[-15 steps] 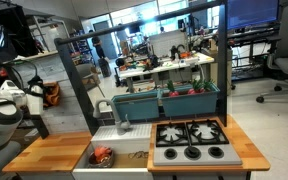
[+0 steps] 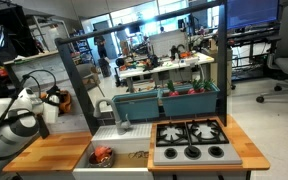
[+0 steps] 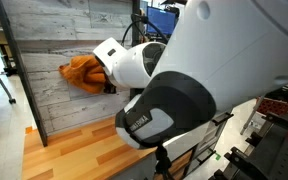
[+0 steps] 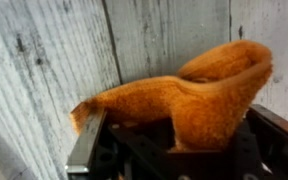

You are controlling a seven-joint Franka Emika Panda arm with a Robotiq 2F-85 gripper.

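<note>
An orange cloth (image 4: 212, 105) is bunched up over the front of my gripper in the wrist view, hiding the fingertips. The gripper is shut on the cloth. In exterior view 2 the cloth (image 3: 84, 72) hangs in front of the whitewashed plank wall, clear of the wooden counter, with the white arm (image 3: 139, 65) reaching to it from the right. From exterior view 1 the cloth (image 2: 65, 102) is a small orange patch at the left, partly behind the arm and a dark post.
Below lies a bare wooden counter (image 2: 52, 152). To its right come a sink (image 2: 124, 140) with a bowl (image 2: 102, 157) at its left side, then a stove (image 2: 194, 142). A dark upright post (image 2: 79, 80) stands close to the arm.
The cloth and gripper have moved together to the right and a little lower in exterior view 1. The sink, bowl and stove look unchanged.
</note>
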